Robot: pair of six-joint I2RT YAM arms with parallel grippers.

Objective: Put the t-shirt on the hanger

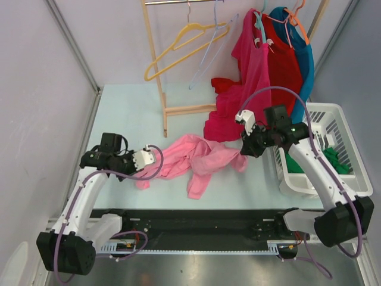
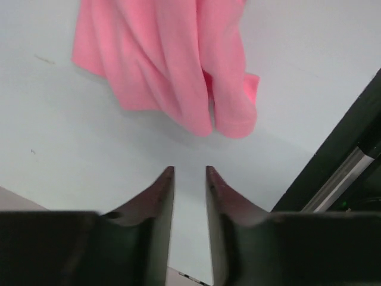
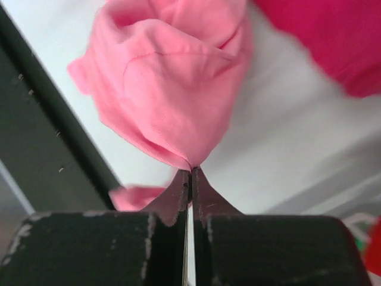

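Observation:
A pink t-shirt point(image 1: 190, 155) lies bunched across the table. My right gripper is shut on a gathered piece of it, lifting that part at the shirt's right side. My left gripper is open over bare table just beside the shirt's left end point(image 2: 178, 89), nothing between its fingers. A yellow hanger point(image 1: 171, 50) and a thin blue hanger hang empty from the rack above.
The wooden rack point(image 1: 190, 109) holds pink, red point(image 1: 286, 71) and blue garments at the back right. A white basket point(image 1: 315, 113) with green cloth is at the far right. The table's front edge point(image 1: 196, 214) runs below.

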